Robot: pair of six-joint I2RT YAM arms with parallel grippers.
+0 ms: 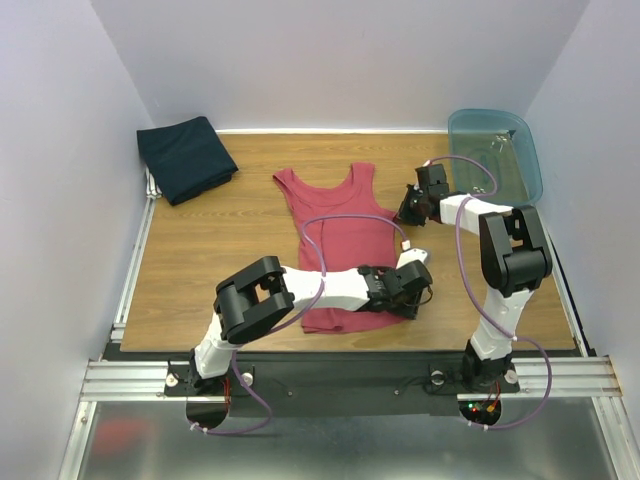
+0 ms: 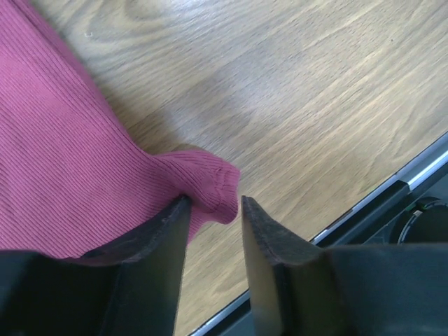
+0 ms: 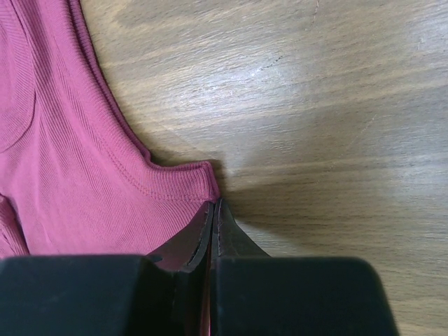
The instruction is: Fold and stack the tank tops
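Note:
A red-pink tank top (image 1: 345, 240) lies flat on the wooden table, its straps toward the back. My left gripper is at its bottom right corner, part open, with the cloth's raised corner (image 2: 210, 178) between and just beyond the fingertips. My right gripper is shut at the armhole edge (image 3: 189, 178) on the tank top's right side, its tips pinching or touching the hem; how much cloth is held cannot be told. The left arm hides part of the garment in the top view.
A folded dark navy cloth (image 1: 185, 160) lies at the back left. An empty-looking teal bin (image 1: 460, 135) stands at the back right, behind the right arm. The table's left side is clear apart from the navy cloth, and its front edge runs close below the left gripper.

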